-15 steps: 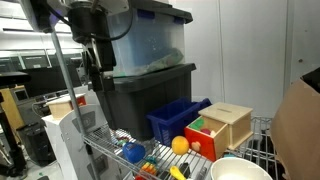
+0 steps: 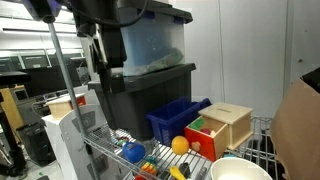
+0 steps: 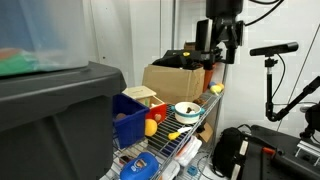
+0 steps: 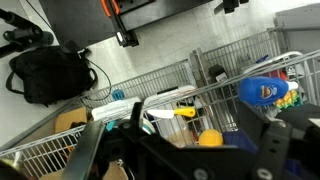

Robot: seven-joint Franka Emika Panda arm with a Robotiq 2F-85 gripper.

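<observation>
My gripper point(image 3: 220, 55) hangs high above the wire rack, open and with nothing between its fingers. In the wrist view its dark fingers point down over the rack. Below lie a blue rounded object point(image 4: 262, 91), an orange ball point(image 4: 210, 138) and a yellow item point(image 4: 185, 111) beside a white piece. The same blue object point(image 2: 134, 152) and orange ball point(image 2: 180, 145) show in exterior view 1, well under the gripper. A white bowl point(image 3: 187, 112) stands at the far end of the rack in exterior view 2.
A blue bin point(image 2: 175, 118) and a wooden box point(image 2: 226, 125) with coloured things in it stand behind the ball. A big black tub with a clear one on top rises at the back. A cardboard box point(image 3: 172, 82) borders the rack. Some wire rack point(image 4: 150, 85) is bare.
The arm has shifted slightly to the right in exterior view 1 and looks larger there. Objects on the rack have stayed where they were.
</observation>
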